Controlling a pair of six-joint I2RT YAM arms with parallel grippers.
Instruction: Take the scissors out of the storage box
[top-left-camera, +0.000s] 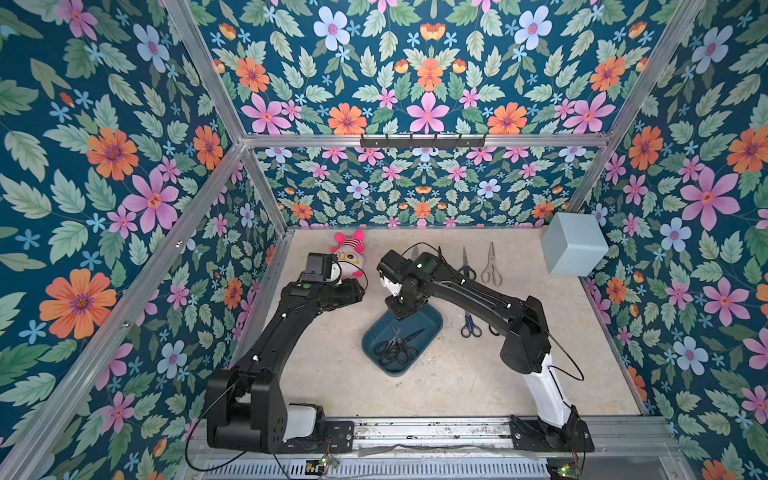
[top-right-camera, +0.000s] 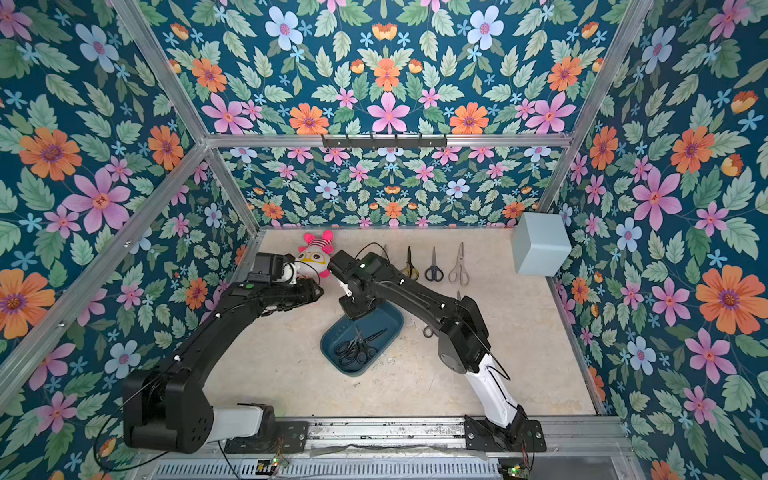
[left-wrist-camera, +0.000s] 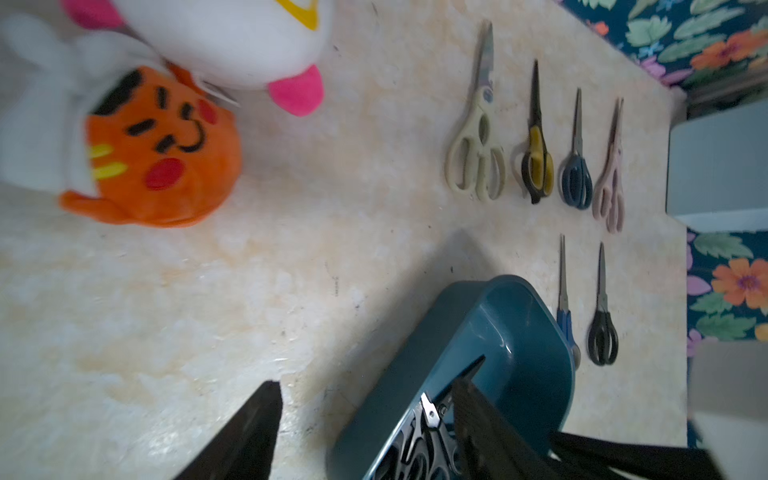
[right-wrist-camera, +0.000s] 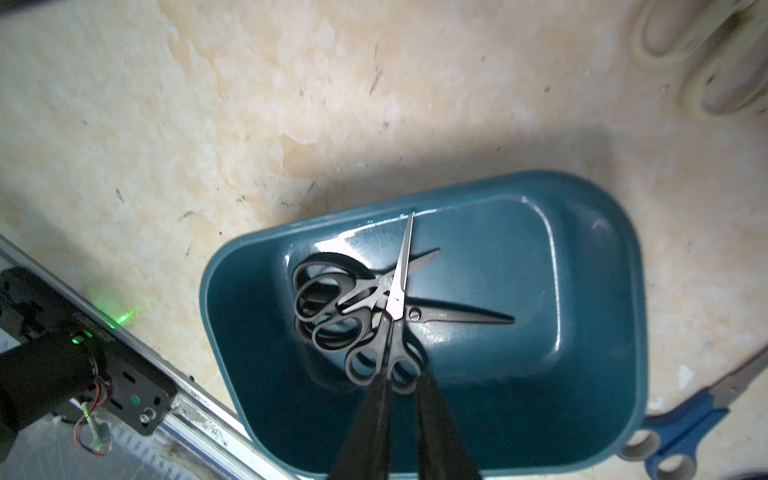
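Note:
In the teal storage box (right-wrist-camera: 544, 272), several black-handled scissors (right-wrist-camera: 336, 288) lie piled, crossing each other, in the box's left half in the right wrist view. My right gripper is over the box, its fingertips a little apart beside the lowest handles in that view; I cannot tell if they touch or are below them, and nothing clearly shows between them. My left gripper stands open with nothing between its fingers, left of the box and in front of the plush toys in the top views.
Several scissors (left-wrist-camera: 536, 160) lie on the table (left-wrist-camera: 344, 176) behind and right of the box. An orange plush toy (left-wrist-camera: 160, 152) and a pink-white plush (left-wrist-camera: 224, 36) lie at the back left. A pale blue block (top-right-camera: 540, 244) stands at the back right.

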